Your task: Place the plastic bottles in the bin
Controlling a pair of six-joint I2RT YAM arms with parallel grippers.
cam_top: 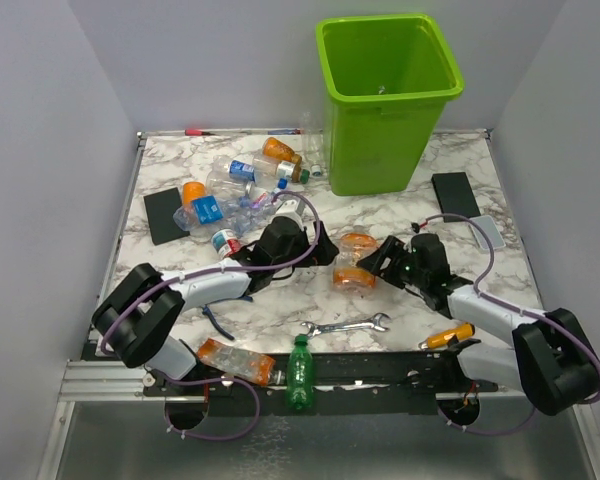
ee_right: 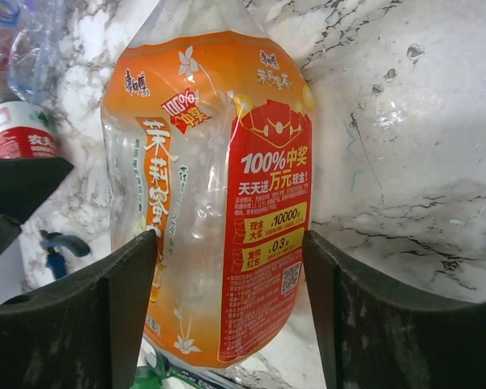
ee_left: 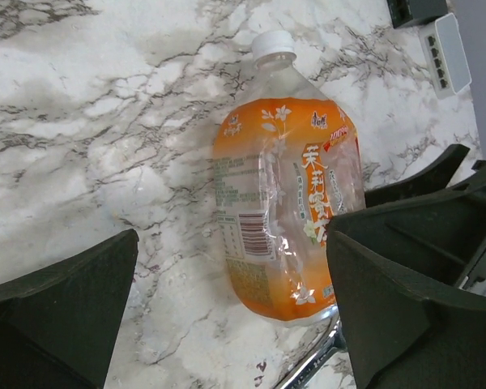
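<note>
An orange-labelled plastic bottle [cam_top: 354,258] [ee_left: 284,194] lies on its side along the table's middle, its white cap pointing away in the left wrist view. My left gripper [cam_top: 318,250] stands open just left of it. My right gripper [cam_top: 378,258] reaches onto the bottle from the right, its fingertips apart over the body; whether they grip it I cannot tell. More bottles [cam_top: 240,195] lie at the back left. A green bottle [cam_top: 300,375] and another orange bottle [cam_top: 235,362] lie at the front edge. The green bin [cam_top: 385,140] stands at the back.
A wrench [cam_top: 345,326] lies in front of the bottle. An orange-handled tool [cam_top: 447,335] is at the front right, dark pads [cam_top: 165,215] at left and right. Free marble shows right of the bottle.
</note>
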